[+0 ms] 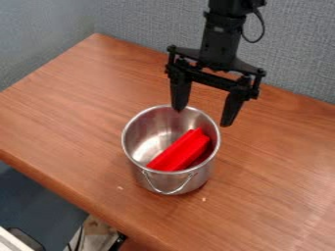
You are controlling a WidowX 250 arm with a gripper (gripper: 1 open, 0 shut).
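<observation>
A shiny metal pail (149, 180) with a wire handle stands on the wooden table, and a red elongated object (181, 150) lies tilted inside it. My black gripper (203, 113) hangs open above the pail's back rim, its two fingers spread wide with nothing seen between them.
The wooden table (72, 108) is bare to the left, right and behind the pail. Grey padded walls (118, 20) stand along the back. At the lower left, past the table's edge, are dark floor, cables and a white object.
</observation>
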